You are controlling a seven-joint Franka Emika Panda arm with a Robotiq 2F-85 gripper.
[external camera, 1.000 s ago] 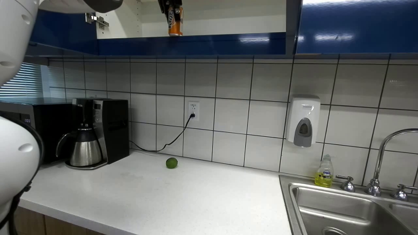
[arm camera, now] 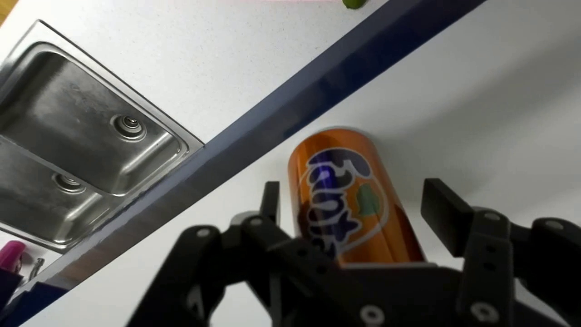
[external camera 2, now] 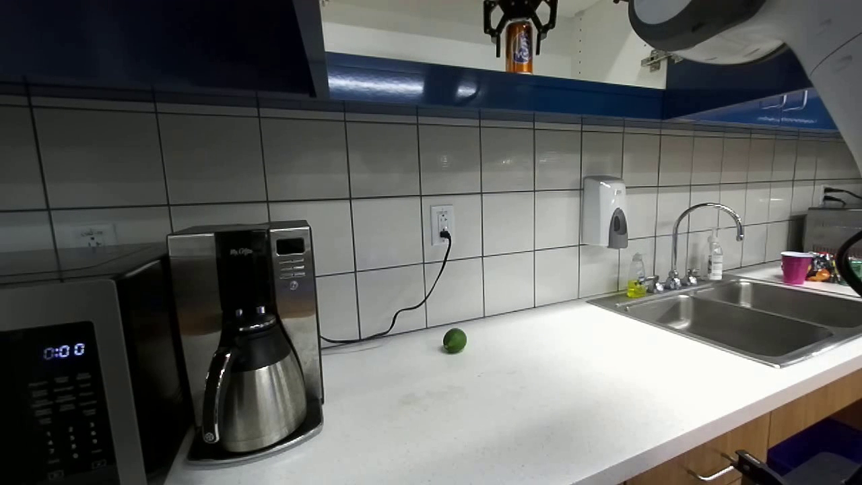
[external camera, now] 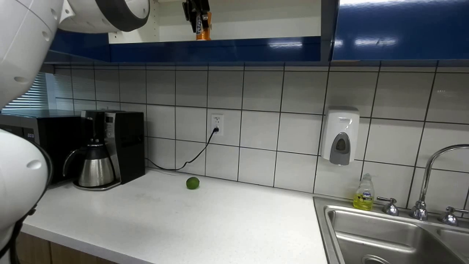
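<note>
An orange Fanta can (arm camera: 348, 190) stands upright on the white shelf of the open cabinet, close to its blue front edge. My gripper is open around it. In the wrist view a gap shows between the can and each of the black fingers (arm camera: 444, 212), wider on the right. From exterior view 2, the can (external camera 2: 519, 48) sits between the two fingers, just behind the shelf's edge. Its upper part is hidden by the gripper in exterior view 1, where only some orange of the can (external camera: 203, 35) shows.
The blue shelf edge (external camera 2: 485, 81) runs in front of the can. Below, a green lime (external camera: 192, 183) lies on the white counter (external camera: 198, 224). A coffee maker (external camera 2: 258, 339) and a microwave (external camera 2: 73, 364) stand at one end, a steel sink (external camera: 378, 233) at the other. Shelf space beside the can is clear.
In exterior view 1 the can and gripper have shifted slightly right along the shelf. The arm has also moved right and lower, and less of the can shows behind the gripper.
</note>
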